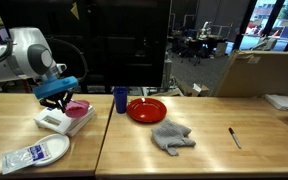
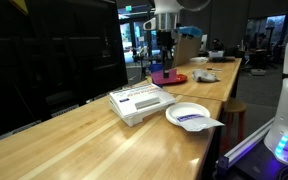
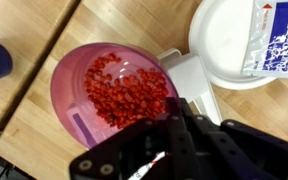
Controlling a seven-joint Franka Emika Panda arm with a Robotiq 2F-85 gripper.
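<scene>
A pink bowl [image 3: 72, 68] holds many small red pieces [image 3: 127, 97] in the wrist view. My gripper is shut on the bowl's rim at its right side. In exterior view 1 the gripper [image 1: 64, 103] points down with the bowl [image 1: 78, 108] at its fingers, over the right part of a white box-like object [image 1: 56, 118]. From exterior view 2 the bowl [image 2: 167, 77] shows beyond the white object [image 2: 134, 104]. The fingertips are too small or dark to make out clearly.
A white plate [image 1: 59, 145] with a blue-and-white packet [image 1: 24, 157] lies at the near left. To the right are a dark blue cup [image 1: 121, 100], a red plate [image 1: 147, 110], a grey cloth [image 1: 172, 137] and a pen [image 1: 235, 138]. Bare wood lies between the cloth and pen.
</scene>
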